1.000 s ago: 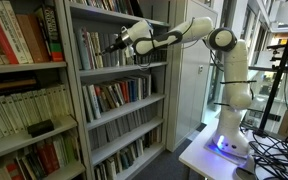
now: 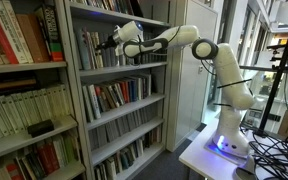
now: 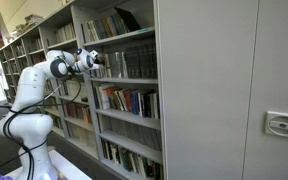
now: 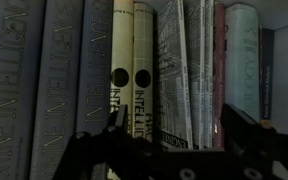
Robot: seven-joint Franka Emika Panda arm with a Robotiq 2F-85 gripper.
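High up at the bookcase, my gripper faces a row of upright books, its dark fingers spread apart with nothing held between them. In the wrist view two pale yellow spines [image 4: 132,70] with black dots stand side by side. Right of them are thin grey patterned volumes [image 4: 174,75], a narrow dark red spine [image 4: 218,75] and a pale green book [image 4: 242,60]. Large dark books [image 4: 54,90] with gold lettering fill the left. The fingers cover the lower parts of some middle books. Whether they touch any spine cannot be told.
Lower shelves [image 3: 129,116] hold more books, with some bare stretches. A shelf upright [image 2: 74,75] divides the bookcase sections. The arm's base stands on a white table [image 2: 209,160]; a grey wall panel [image 3: 214,90] borders the bookcase.
The arm's outer part has shifted left along the upper shelves in exterior view 1, bringing the gripper closer to the books. The books and the base look unchanged.
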